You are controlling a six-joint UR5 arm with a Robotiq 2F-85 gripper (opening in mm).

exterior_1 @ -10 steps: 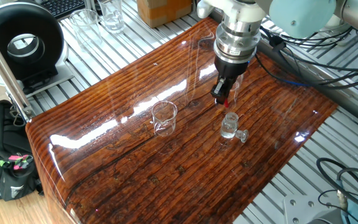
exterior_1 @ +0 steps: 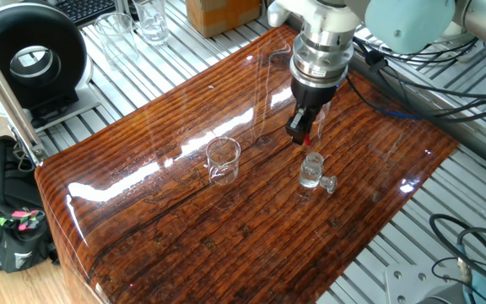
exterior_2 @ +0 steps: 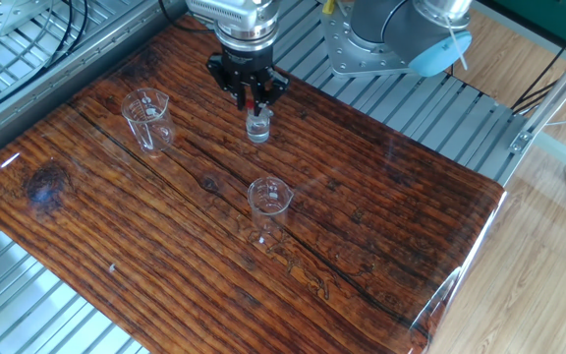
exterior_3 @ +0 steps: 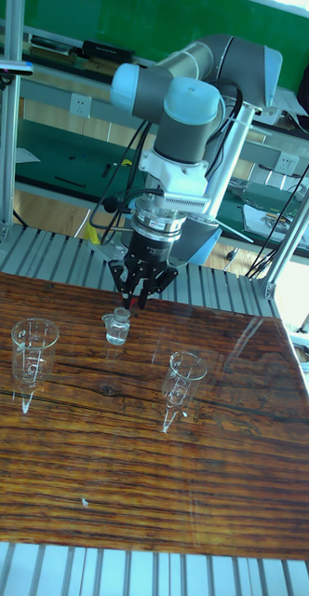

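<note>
My gripper (exterior_3: 135, 300) points down with its black fingers apart in the front view; a small red patch shows at the tips, and nothing is clearly held. Just below it stands a small clear glass bottle (exterior_1: 310, 171), upright, with clear liquid inside. In exterior view 1 a gap separates the fingertips from the bottle's neck. The glass stopper (exterior_1: 329, 184) lies on the table right beside the bottle. Two empty-looking glass beakers stand upright: one beaker (exterior_2: 269, 202) in the middle of the wooden table, another beaker (exterior_2: 147, 120) farther left in exterior view 2.
The glossy wooden table (exterior_2: 381, 216) has free room to the right in exterior view 2. Other glassware (exterior_1: 116, 38) and a cardboard box (exterior_1: 222, 13) stand off the table on the slatted metal surface. Black cables (exterior_1: 429, 105) run beside the arm.
The fingertips seen in exterior view 1 have shifted very slightly. The arm, bottle, stopper and beaker keep their places.
</note>
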